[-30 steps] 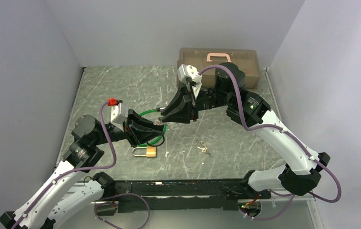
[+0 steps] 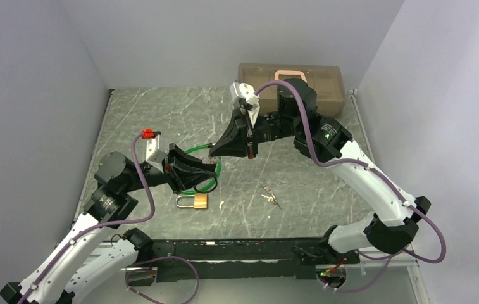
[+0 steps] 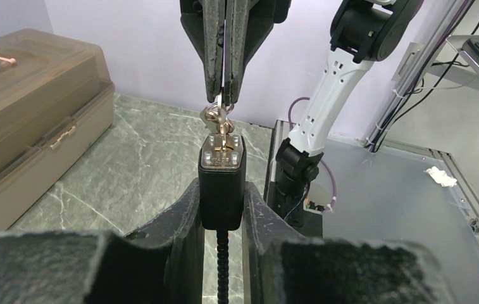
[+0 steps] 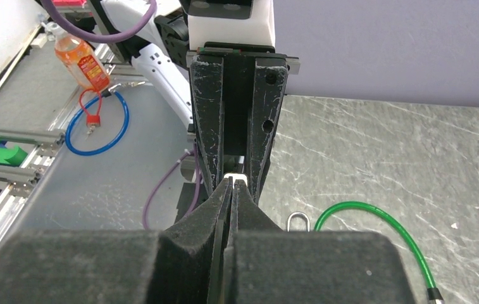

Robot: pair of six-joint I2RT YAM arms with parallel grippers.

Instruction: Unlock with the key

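Note:
My left gripper [image 2: 209, 171] is around a black lock [image 3: 221, 196], held upright between its fingers in the left wrist view. Silver keys [image 3: 212, 116] stand at the lock's metal top. My right gripper is shut just above them, its fingertips at the upper end of the keys; whether it grips one cannot be told. In the right wrist view its fingertips [image 4: 223, 196] hide most of the lock.
A brass padlock [image 2: 200, 201], a green cable loop [image 2: 192, 149] and loose keys [image 2: 273, 197] lie on the marble board [image 2: 135, 114]. A brown case [image 2: 322, 88] stands at the back right. The board's front right is mostly clear.
My right gripper and arm have moved slightly back and left, toward the top of the top view. My left arm looks unchanged.

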